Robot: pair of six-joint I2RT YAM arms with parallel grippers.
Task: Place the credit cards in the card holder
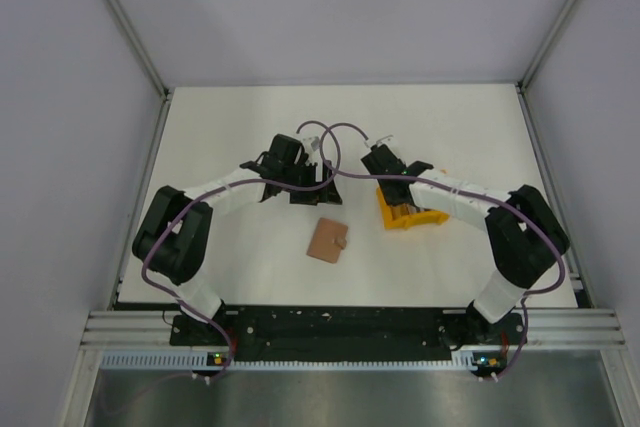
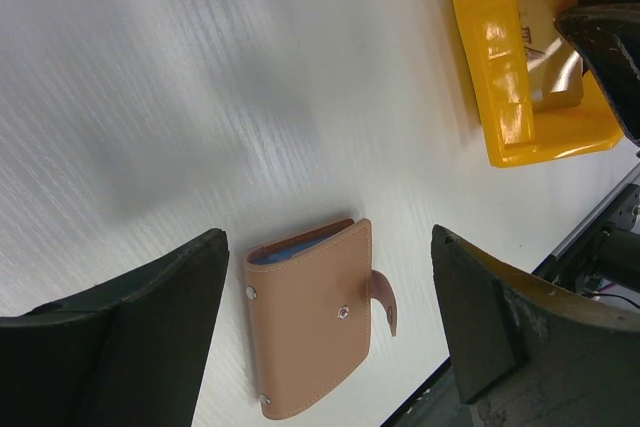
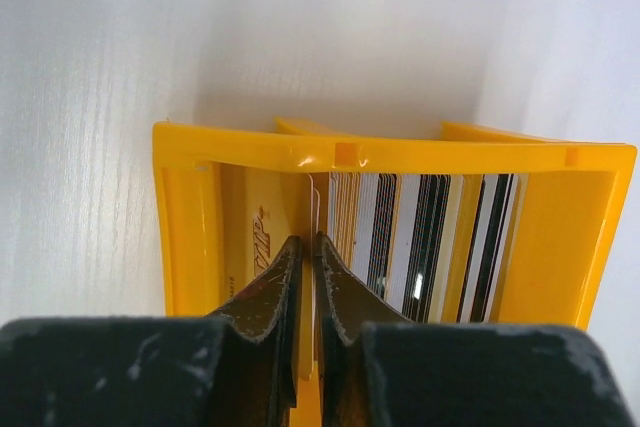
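Note:
The brown leather card holder [image 2: 310, 322] lies on the table below my left gripper [image 1: 326, 197], its mouth showing a bit of blue inside. Wide apart, the fingers [image 2: 150, 317] of that gripper stand empty, one to each side of the holder in the left wrist view. Over at the right, my right gripper reaches into the yellow box [image 3: 420, 157]. Its fingertips are a narrow gap apart, with a thin card edge [image 3: 316, 212] between them. A gold card [image 3: 260, 217] faces the camera left of that edge; several striped cards [image 3: 430, 237] stand to the right.
The yellow box's raised walls surround the right fingers closely. Bare white table [image 1: 230, 257] lies left of the holder and behind both arms. A cable [image 1: 345, 128] arches above the table from each gripper.

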